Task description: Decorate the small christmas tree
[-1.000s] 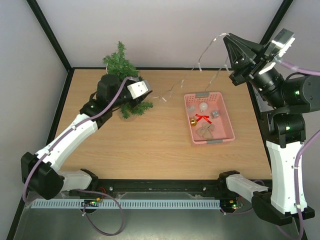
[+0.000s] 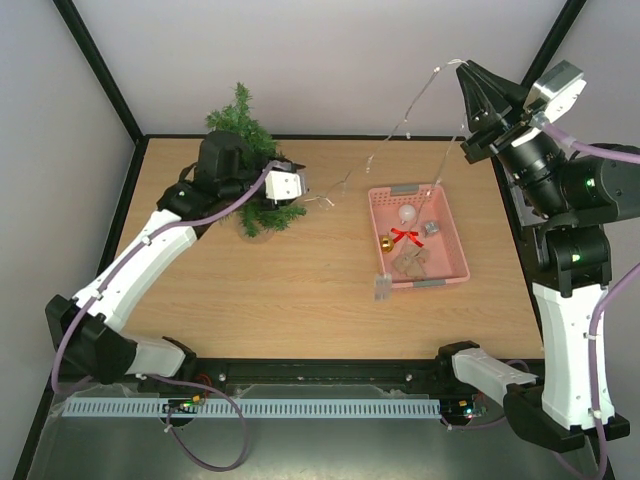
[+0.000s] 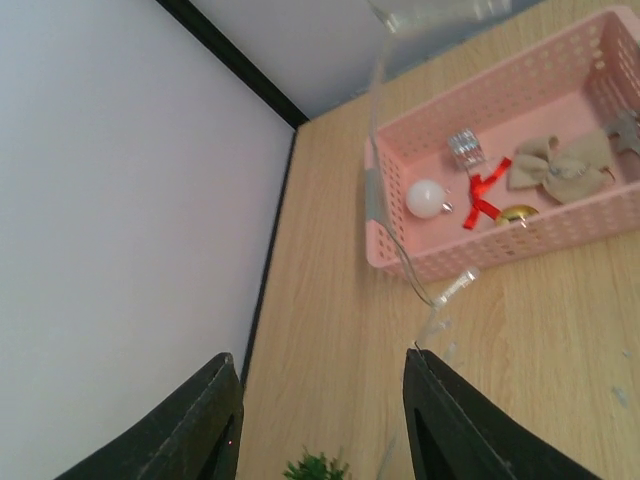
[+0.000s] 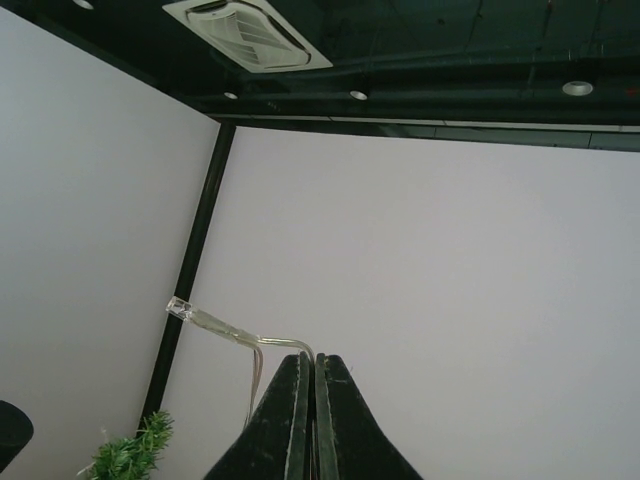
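The small tree stands at the back left, largely behind my left gripper, which is open over it, a thin clear light string hanging between and beyond its fingers. My right gripper is raised high at the upper right, shut on the thin wire of that string, which droops in a long loop toward the tree. A pink basket holds a white ball, a red bow, a gold ball, a silver cube and a beige bow.
The wooden table is clear at the front and middle. Walls stand close behind and at both sides.
My left gripper has shifted and turned slightly over the tree. My right gripper has moved slightly right and toward the back, drawing the light string with it.
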